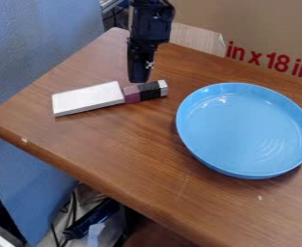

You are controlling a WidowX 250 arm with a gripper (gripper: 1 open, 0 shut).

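Note:
The black gripper [140,69] hangs upright above the table, just behind a long bar-shaped object [89,99] with a white body and a maroon and dark end with a pale tip. Whether the fingers are open or shut is hard to make out. A round blue plate [243,131] lies to the right of the bar.
The wooden table [127,164] has clear room in front of the bar and plate. A cardboard box [257,29] with red printing stands behind, and a blue-grey padded surface [38,58] runs along the left.

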